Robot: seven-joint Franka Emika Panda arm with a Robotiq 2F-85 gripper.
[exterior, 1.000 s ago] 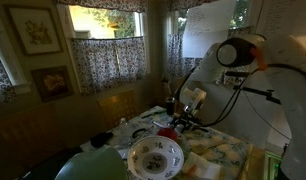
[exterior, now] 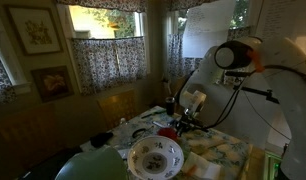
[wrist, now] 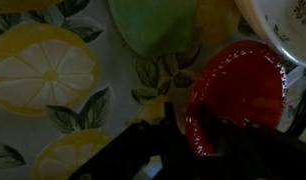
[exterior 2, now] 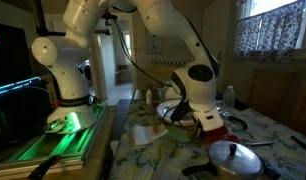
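A red bowl (wrist: 248,90) fills the right side of the wrist view, its near rim close to the dark fingers of my gripper. In the second exterior view the gripper (exterior 2: 201,142) hangs low over the table, beside the red bowl (exterior 2: 219,134). Its fingers look parted, and the bowl rim runs near the gap; whether they touch it is too dark to tell. From the first exterior view, the red bowl (exterior: 168,133) shows just left of the gripper, partly behind a white patterned bowl.
A lidded metal pot (exterior 2: 236,160) stands at the front right. The patterned tablecloth (wrist: 118,85) shows printed lemons and leaves. A paper sheet (exterior 2: 149,133) lies on the table left of the gripper, and several bottles and utensils stand behind.
The upper arm has shifted slightly in the first exterior view. The red bowl and the white patterned bowl look unmoved.
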